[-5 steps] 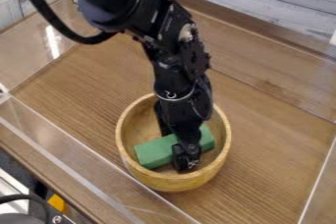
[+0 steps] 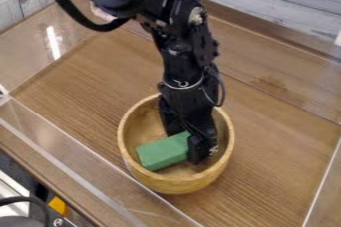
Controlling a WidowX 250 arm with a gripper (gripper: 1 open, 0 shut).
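Note:
A tan bowl (image 2: 181, 181) stands on the wooden tabletop near the front middle. Inside it lies a green block (image 2: 160, 152) on the left side of the bowl's floor. My black gripper (image 2: 189, 143) reaches down from above into the bowl, its fingers just right of and partly over the block. It is open; whether the block touches a finger is hard to tell.
Bare wood (image 2: 273, 102) surrounds the bowl on the right, left and behind. A pale wall runs along the back. The table's front left edge has a clear strip, with cables and a small yellow object (image 2: 58, 205) beyond it.
The gripper has shifted a little up and back within the bowl. The green block's right part is now more hidden by the fingers.

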